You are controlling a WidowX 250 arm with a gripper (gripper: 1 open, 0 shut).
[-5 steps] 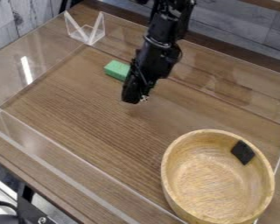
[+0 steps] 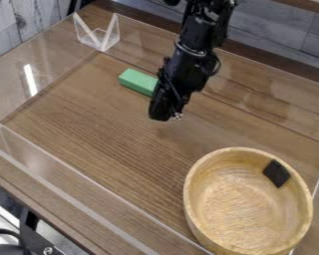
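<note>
My gripper [image 2: 159, 108] reaches down from the back of the table, its black tip low over the wood, just in front and to the right of a green block [image 2: 136, 81]. The block lies partly behind the arm. The gripper looks shut, with nothing visible between its fingers.
A large beige round wooden bowl [image 2: 239, 219] with a black patch inside its rim fills the front right. Clear plastic pieces stand at the back left and left edge. The middle and left of the wooden table [image 2: 83, 139] are clear.
The arm has shifted very slightly to the right. The block and bowl have not moved.
</note>
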